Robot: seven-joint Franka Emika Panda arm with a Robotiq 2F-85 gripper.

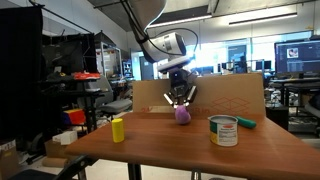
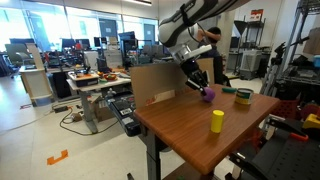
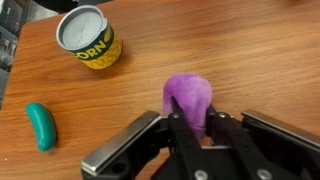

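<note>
A round purple object [image 1: 183, 116] rests on the wooden table, also seen in the second exterior view as a purple ball [image 2: 208, 94]. My gripper [image 1: 181, 102] points down right over it. In the wrist view the purple thing [image 3: 188, 88] lies at the fingertips and partly behind them, so its near side is hidden. The dark fingers [image 3: 122, 146] reach in from the lower edge, and whether they press on it cannot be made out.
A corn can [image 3: 90, 36] stands on the table, with a green object [image 3: 42, 127] lying near it. A yellow cylinder [image 1: 118, 130] stands alone at the table's left. A cardboard panel [image 1: 225, 92] closes off the far side. Bare wood [image 2: 178, 115] lies between these things.
</note>
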